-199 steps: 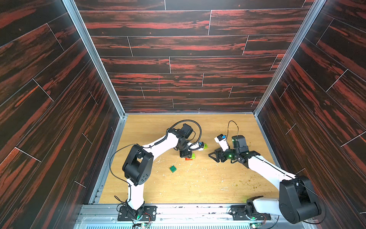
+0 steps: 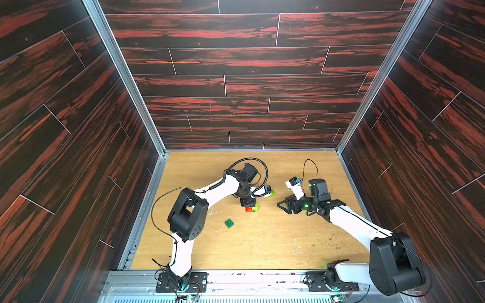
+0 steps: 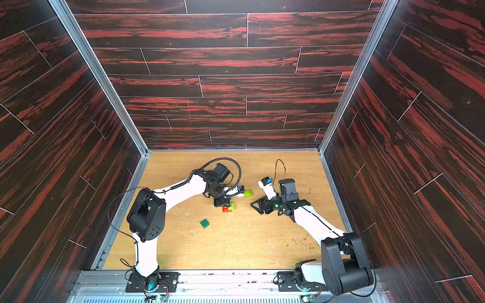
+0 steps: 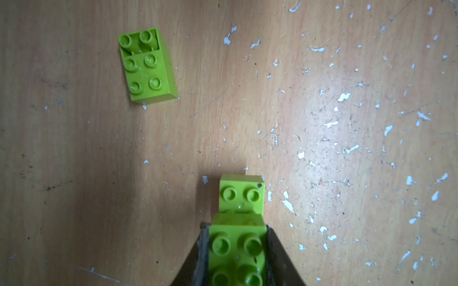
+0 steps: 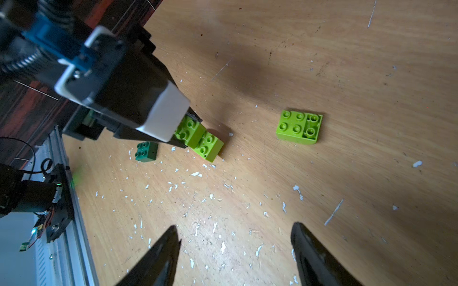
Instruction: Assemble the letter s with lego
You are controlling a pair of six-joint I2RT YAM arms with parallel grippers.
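Note:
In the left wrist view my left gripper is shut on a lime green brick (image 4: 237,252), one finger at each side. Just beyond and lower sits another lime brick (image 4: 241,194), only its front end with two studs showing; whether the held brick is pressed down onto it I cannot tell. A red brick (image 2: 249,209) shows below the left fingers in the top left view. Apart from these, a lime brick (image 5: 298,126) lies studs up on the table. To the right, my right gripper stands open, empty and away from the bricks.
A dark green brick (image 2: 229,223) lies alone, nearer the front and left of the stack. Bare table (image 2: 288,242) spreads across the front and right. The dark arm body of the left side hides part of the table behind it.
Over the past second my left arm has shifted slightly to the right, its gripper coming over the red and lime bricks. The right arm has barely moved, and the loose bricks stay where they were.

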